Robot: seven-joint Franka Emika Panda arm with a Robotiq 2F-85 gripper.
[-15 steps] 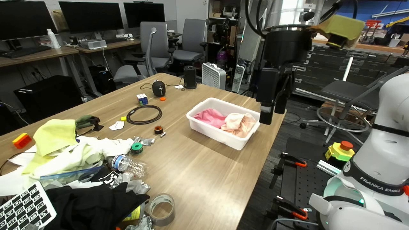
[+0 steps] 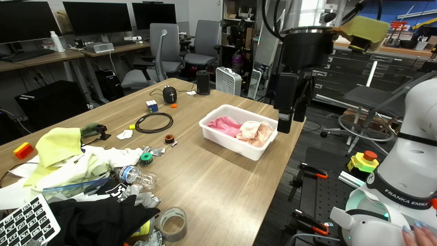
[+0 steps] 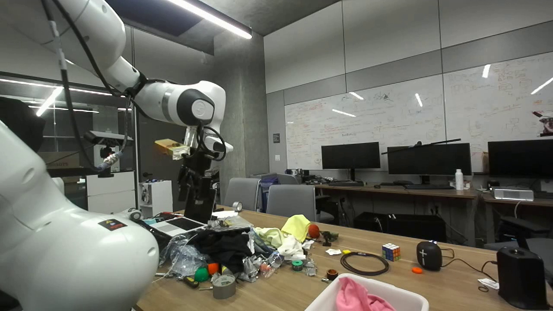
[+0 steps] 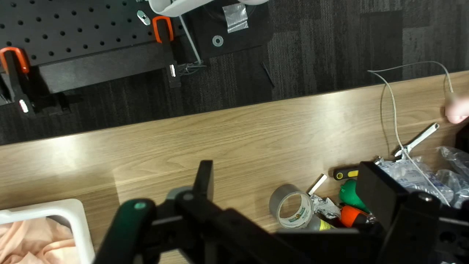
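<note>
My gripper stands open in the wrist view, its two black fingers wide apart and nothing between them. In exterior view 1 the gripper hangs pointing down, high above the table's right edge. A white bin on the tabletop holds a pink cloth and a peach cloth. In the wrist view only a corner of the bin shows, at the lower left. The pile at the table's other end includes a black cloth, a pale yellow cloth and a clear bottle.
A grey tape roll sits beside the pile. Farther back are a black cable coil, a puzzle cube and a round speaker. Bare wood lies between bin and pile.
A person's hand has appeared at the lower right corner of exterior view 1, near the robot's base. The arm, gripper and table objects look unmoved.
</note>
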